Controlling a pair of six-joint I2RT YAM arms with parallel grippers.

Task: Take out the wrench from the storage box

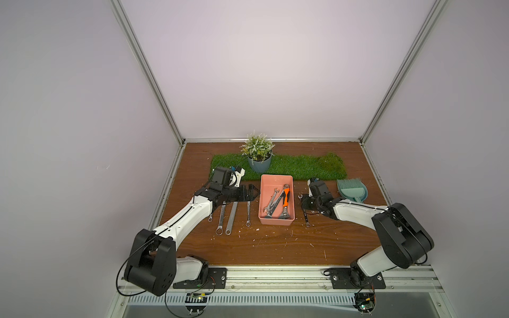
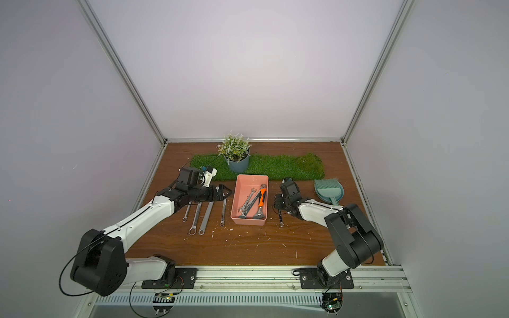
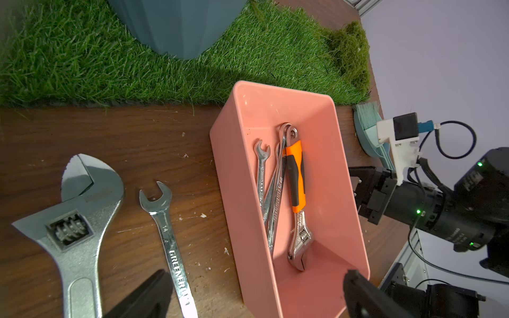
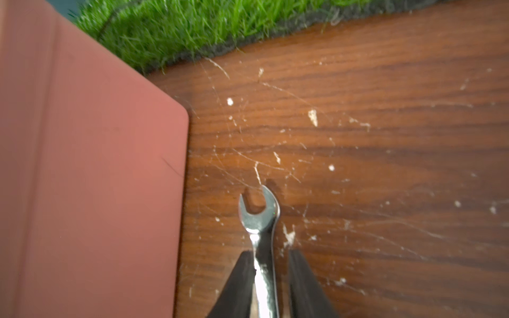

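Observation:
The pink storage box (image 1: 263, 204) stands mid-table. Inside lie an orange-handled adjustable wrench (image 3: 295, 180), a small open-ended wrench (image 3: 260, 164) and other wrenches beside them. On the wood right of the box rests a slim shiny wrench (image 4: 263, 249), flat, its open end pointing away. My right gripper is low over this wrench, a finger on either side; a gap shows between the wrench and the right finger. Left of the box, my left gripper hangs wide open and empty, its fingers blurred at the bottom of the left wrist view.
Left of the box lie several wrenches, including a large adjustable one (image 3: 84, 238) and a GREENER wrench (image 3: 172, 249). Behind are artificial grass (image 1: 302, 165) and a potted plant (image 1: 259, 164). A teal dustpan (image 1: 352, 190) sits at right. The table's front is clear.

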